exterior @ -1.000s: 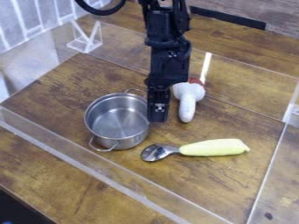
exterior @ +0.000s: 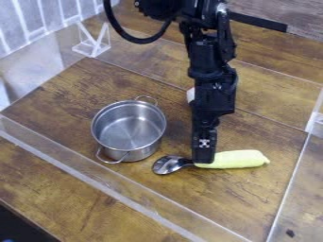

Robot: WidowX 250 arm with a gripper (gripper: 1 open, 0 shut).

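My gripper (exterior: 203,148) is low over the spoon (exterior: 171,164), at the spot where its handle meets a pale yellow-green corn-like piece (exterior: 236,160); its fingers are open, and whether they touch the handle is unclear. A steel pot (exterior: 127,129) with two loop handles stands just left of the gripper. A small white object (exterior: 192,96) is mostly hidden behind my arm.
A clear plastic stand (exterior: 94,40) sits at the back left near a clear wall. The wooden table (exterior: 57,132) has free room at the left and front.
My gripper has moved forward and down from beside the white object and pot onto the spoon's handle area. The white object is now mostly hidden by the arm.
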